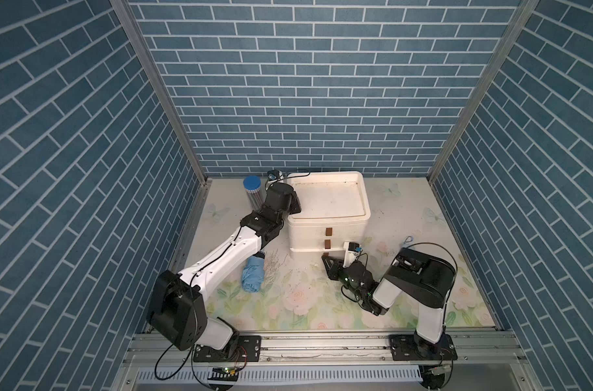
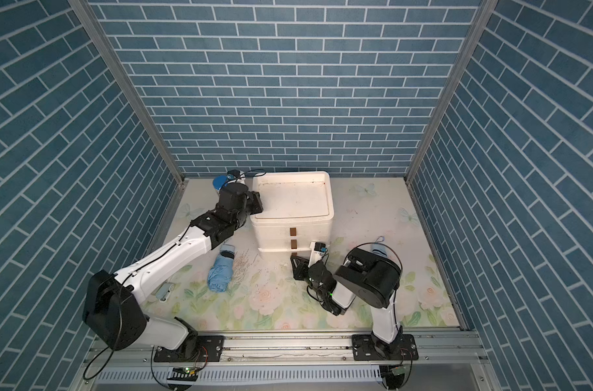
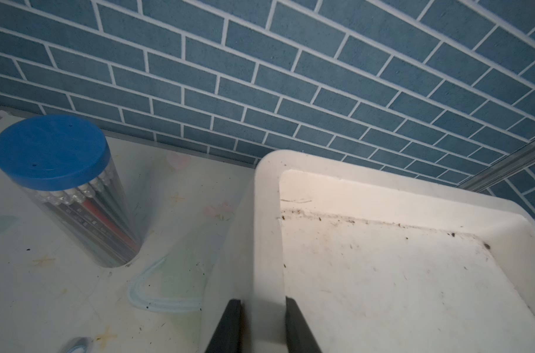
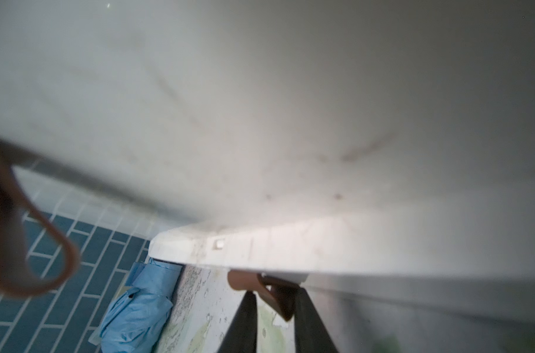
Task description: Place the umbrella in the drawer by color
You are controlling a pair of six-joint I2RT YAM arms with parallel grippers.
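A white plastic drawer unit [image 1: 329, 195] stands at the centre back, brown leather pulls [image 1: 329, 231] on its front. My left gripper is shut on the near end of the unit's left rim. My right gripper is low at the front, its fingers part open around or just below a lower brown pull [image 4: 246, 279]; whether they touch it is unclear. A rolled light-blue umbrella [image 1: 252, 272] lies on the table left of the unit, also seen in the right wrist view.
A clear pencil jar with blue lid [image 3: 49, 153] stands left of the unit at the back. A small light-blue item [image 1: 407, 241] lies on the right, partly behind my right arm. The front middle of the flowered table is clear.
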